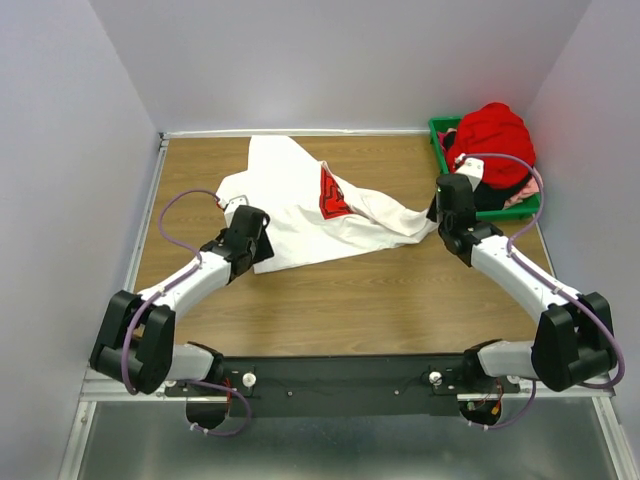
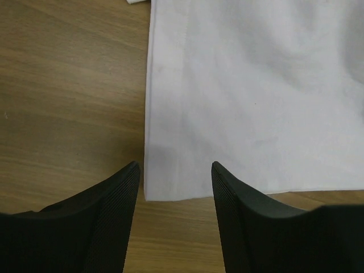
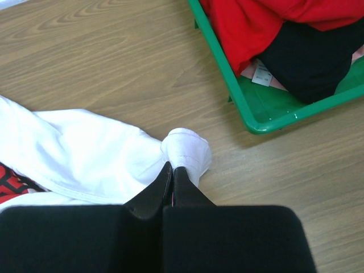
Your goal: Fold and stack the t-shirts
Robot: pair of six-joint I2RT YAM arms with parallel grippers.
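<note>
The white t-shirt (image 1: 300, 240) lies spread on the table with a red and black print (image 1: 333, 196) partly showing through a fold. Over its near left corner, my left gripper (image 1: 264, 244) has its fingers apart. In the left wrist view the shirt's corner (image 2: 162, 176) appears between the parted fingertips of that gripper, with no grip on it. My right gripper is shut on a bunched white end (image 3: 186, 149) of the shirt, at its right side near the bin.
A green bin (image 1: 440, 148) at the back right holds a red garment (image 1: 492, 140), with black and pink cloth too. Its corner is close to my right gripper. Bare wooden table (image 1: 370, 310) lies in front of the shirt.
</note>
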